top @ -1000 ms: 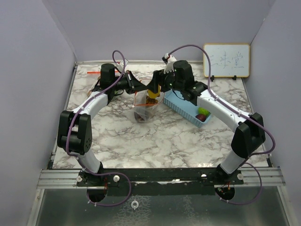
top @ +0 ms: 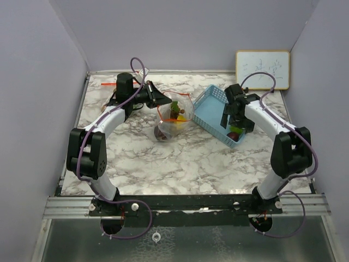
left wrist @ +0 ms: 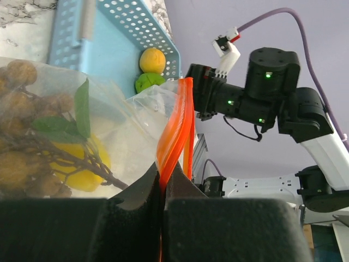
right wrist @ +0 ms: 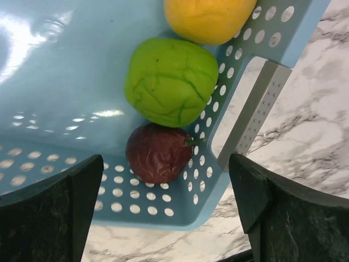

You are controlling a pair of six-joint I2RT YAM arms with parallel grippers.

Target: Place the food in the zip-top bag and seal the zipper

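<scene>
My left gripper is shut on the orange-edged rim of the clear zip bag (top: 174, 123), holding it up. Inside the bag are brown clustered fruit, a green leaf and a yellow fruit (left wrist: 82, 169). My right gripper is open over the near corner of the blue basket (top: 210, 117), above a dark red fruit (right wrist: 158, 153). Beside that lie a green fruit (right wrist: 172, 82) and a yellow-orange fruit (right wrist: 210, 16).
A whiteboard (top: 262, 63) stands at the back right. The marble table (top: 163, 169) is clear in front of the bag. Other items lie at the left, partly behind my left arm.
My right gripper has moved from the bag's opening rightward and down over the basket. A yellow fruit that was between its fingers at the bag is no longer there. The left arm has stayed still.
</scene>
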